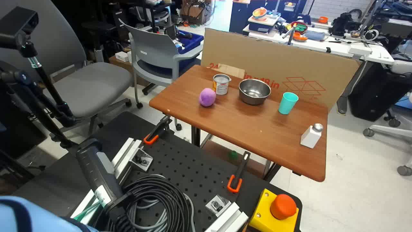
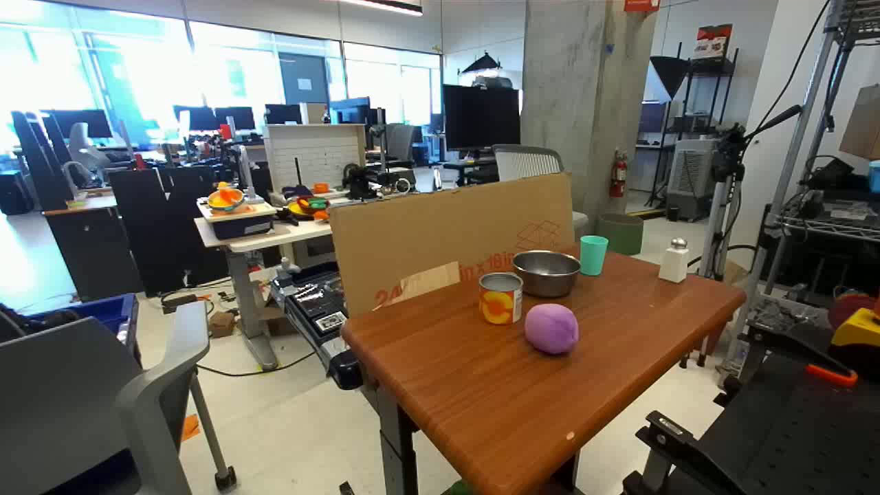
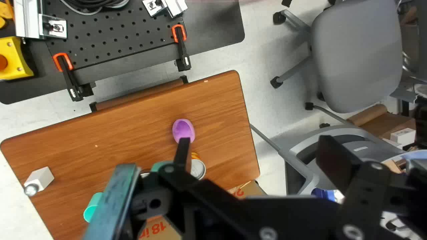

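Note:
Seen in the wrist view, my gripper is open, its dark fingers (image 3: 184, 150) spread wide with nothing held between them. It appears to hang above the wooden table (image 1: 247, 123). On that table lies a purple rounded object (image 1: 207, 97), near a tin can (image 1: 221, 84) with a fruit label. A steel bowl (image 1: 254, 92) stands beside the can. Farther along are a teal cup (image 1: 288, 102) and a white shaker (image 1: 311, 135) with a metal top. The bowl is mostly hidden in the wrist view; the fingers partly cover the can there.
An upright cardboard sheet (image 2: 454, 235) borders the table's far side. A black perforated bench (image 1: 181, 162) with clamps, coiled cable (image 1: 158, 201) and a yellow box (image 1: 274, 212) with a red button lies across a gap. Grey chairs stand nearby. The table's front half is largely clear.

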